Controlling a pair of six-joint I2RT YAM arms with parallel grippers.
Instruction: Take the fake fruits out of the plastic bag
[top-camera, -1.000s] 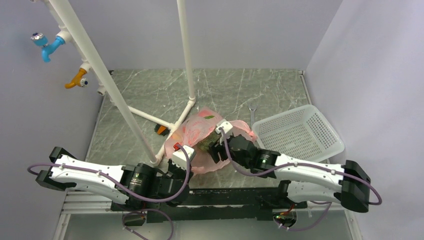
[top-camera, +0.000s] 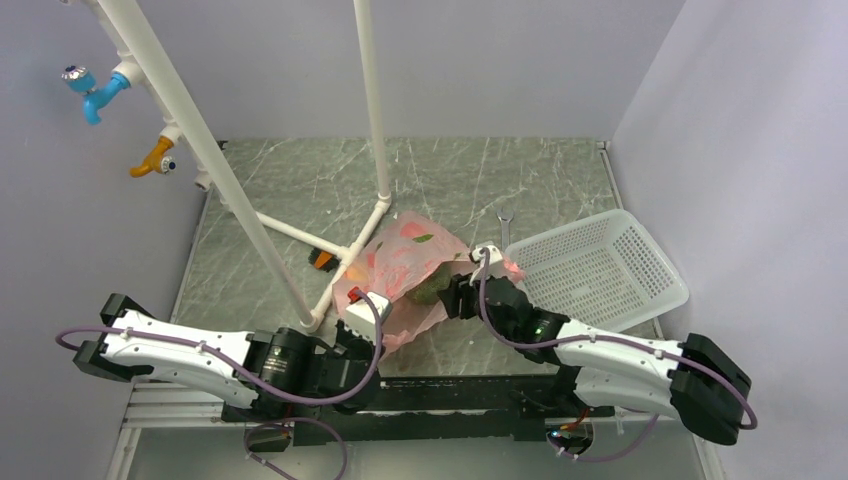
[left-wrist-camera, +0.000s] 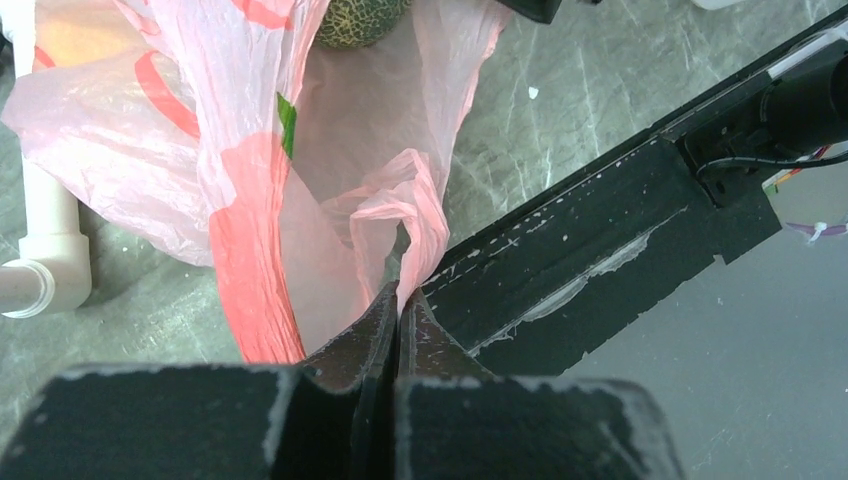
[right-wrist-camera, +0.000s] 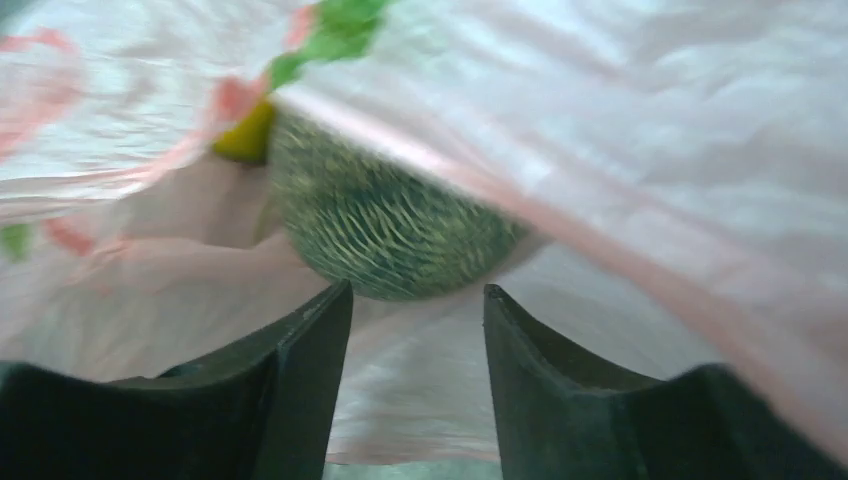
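Observation:
The pink and white plastic bag (top-camera: 410, 255) lies on the counter between my two arms, its mouth gaping toward the right. In the left wrist view, my left gripper is shut on a gathered edge of the bag (left-wrist-camera: 425, 225). Inside the bag sits a green netted melon (top-camera: 428, 287), also seen in the right wrist view as a blurred round melon (right-wrist-camera: 390, 225), with something yellow (right-wrist-camera: 245, 135) beside it. My right gripper stands open at the bag's mouth, the melon just beyond its fingertips and nothing between them.
A white perforated basket (top-camera: 655, 285) stands on the right, empty. Near it lies a wrench (top-camera: 505, 228). White pipes (top-camera: 365, 235) rise left of the bag, with an orange and black object (top-camera: 323, 260) beside them. The back of the counter is clear.
My right gripper was further left over the bag a second ago and is now at the right, at the bag's mouth. My left arm has stayed put.

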